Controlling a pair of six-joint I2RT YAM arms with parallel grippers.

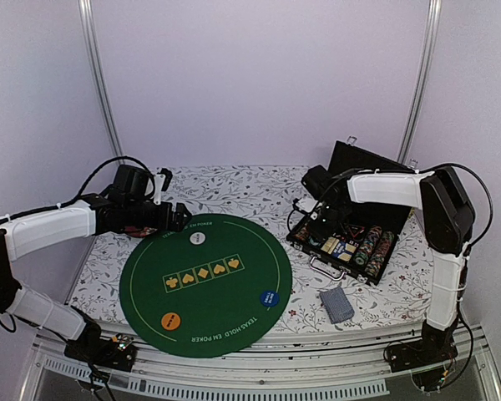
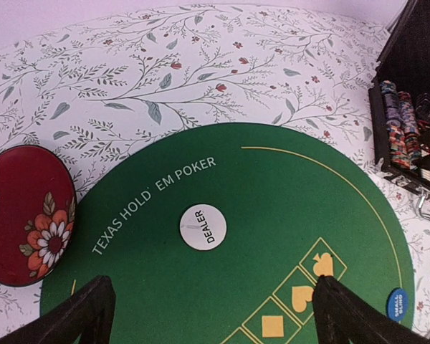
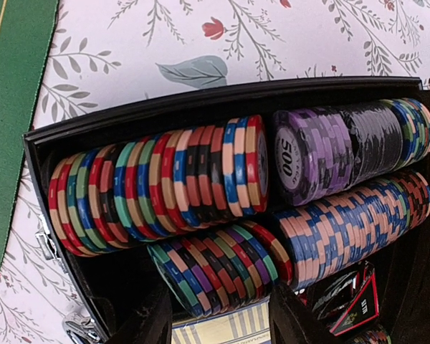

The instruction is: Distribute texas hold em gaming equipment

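In the right wrist view, my right gripper is shut on a stack of multicoloured poker chips [image 3: 215, 269], one finger at each end. The stack lies tilted in a row of the open black chip case [image 3: 93, 290]; whether it is lifted clear, I cannot tell. From the top, the right arm hides part of the case [image 1: 299, 244]. Over the far left edge of the green poker mat [image 1: 202, 313], my left gripper [image 1: 182, 217] hangs open and empty. A white dealer button [image 2: 203, 227] lies on the mat, as do a blue small blind button [image 1: 269, 298] and an orange button [image 1: 170, 321].
Beside the case's front lies a blue-backed card deck [image 1: 336, 305]. A red flowered dish [image 2: 25, 215] sits left of the mat. More chip rows [image 3: 158, 186] fill the case, whose raised lid [image 1: 363, 163] stands behind. Between mat and case the cloth is clear.
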